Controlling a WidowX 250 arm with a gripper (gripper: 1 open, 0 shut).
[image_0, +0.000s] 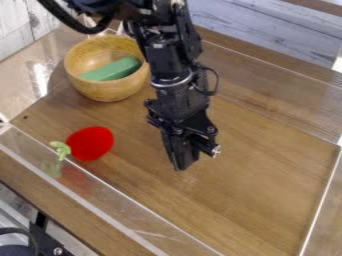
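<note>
The black arm reaches down over the middle of the wooden table, its gripper (182, 154) low above the bare surface, shut with nothing visible between its fingers. To its left lies a red object (90, 143) with a small pale green part at its left side. A wooden bowl (94, 87) at the back left holds a green object (110, 70).
The tabletop (254, 180) is clear to the right and in front of the gripper. Clear raised edges run along the table's front left and right sides. A white planked wall stands behind.
</note>
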